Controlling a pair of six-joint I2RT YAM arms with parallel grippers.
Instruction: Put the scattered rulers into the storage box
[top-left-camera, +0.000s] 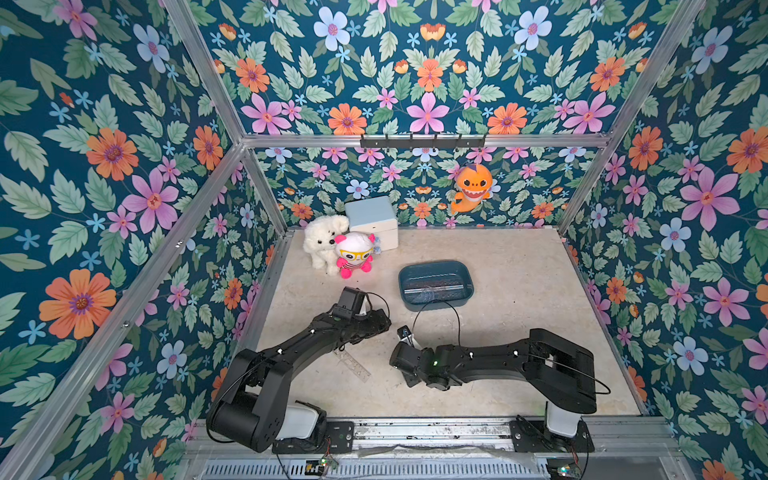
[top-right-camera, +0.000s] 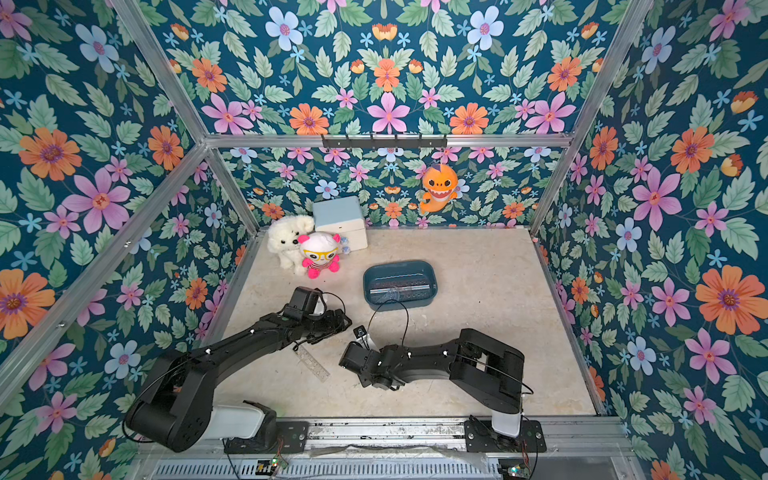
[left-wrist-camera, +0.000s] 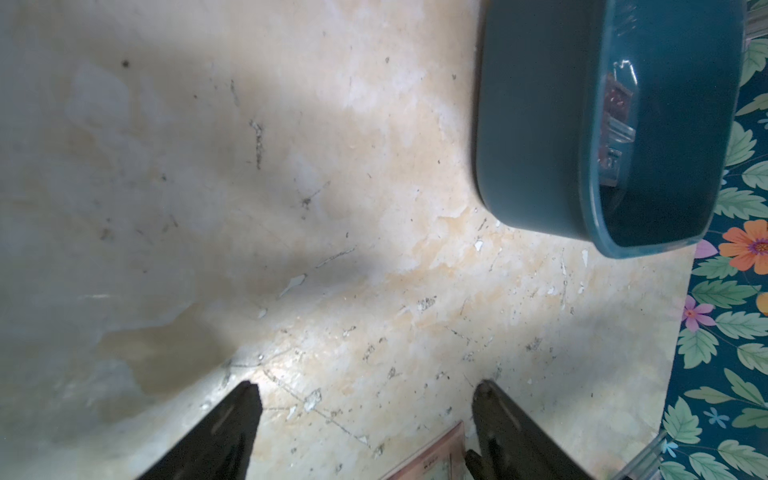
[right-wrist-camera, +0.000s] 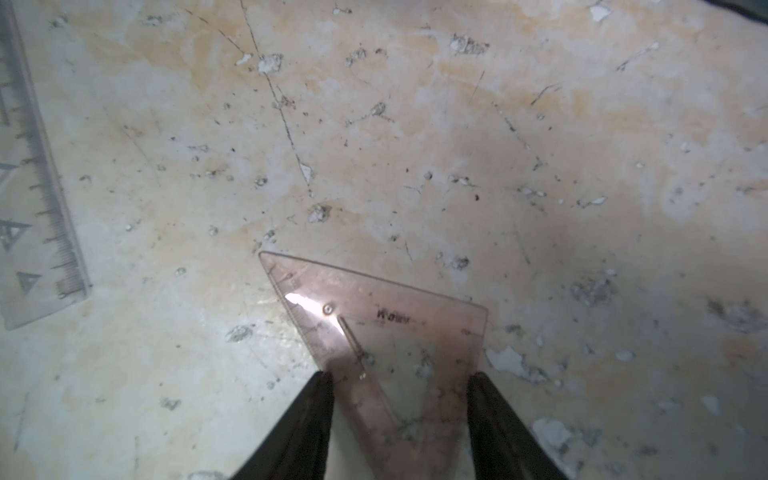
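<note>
A teal storage box stands mid-table with clear rulers inside; the left wrist view shows its near end. A pink triangular ruler lies between the fingertips of my right gripper, which is part open; whether they touch it is unclear. A long clear ruler lies left of it, seen also at the edge of the right wrist view. My left gripper stands open over the table beside the box, nothing between its fingers.
A white dog plush, a pink-eared plush and a white box with pale blue lid crowd the back left. An orange plush hangs at the back wall. The table's right part is clear.
</note>
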